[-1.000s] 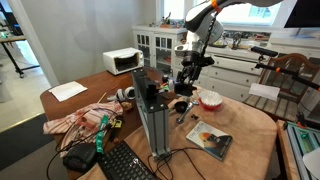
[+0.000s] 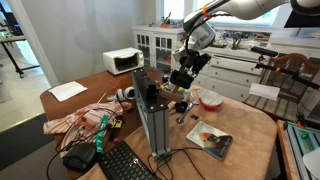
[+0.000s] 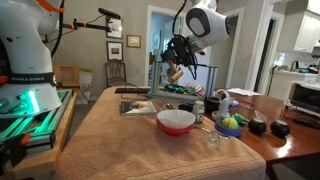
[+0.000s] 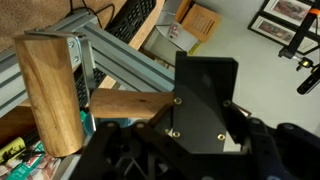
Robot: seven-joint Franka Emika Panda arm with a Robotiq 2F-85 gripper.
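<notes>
A wooden mallet-like piece (image 4: pixel 52 95), with a thick round head and a handle (image 4: pixel 130 104), reaches across the left of the wrist view. My gripper is shut on the handle's end; its dark body covers the grip itself. In exterior view 2, the gripper (image 3: pixel 178 58) hangs in the air above the table with the tan wooden piece (image 3: pixel 175 73) below it. From exterior view 1, the gripper (image 2: pixel 181 76) appears behind the tall metal post (image 2: pixel 155 118), above the table.
A red-and-white bowl (image 3: pixel 176 122) stands near a can (image 3: pixel 198 109), a clear glass (image 3: pixel 213 141) and a plate of round items (image 3: pixel 230 126). A picture-covered flat item (image 2: pixel 210 139) and a keyboard (image 2: pixel 128 163) lie around the post. The table's near right is clear.
The arm has risen and its wrist has swung, bringing the gripper slightly higher and to the left in exterior view 1. Objects on the table look unmoved.
</notes>
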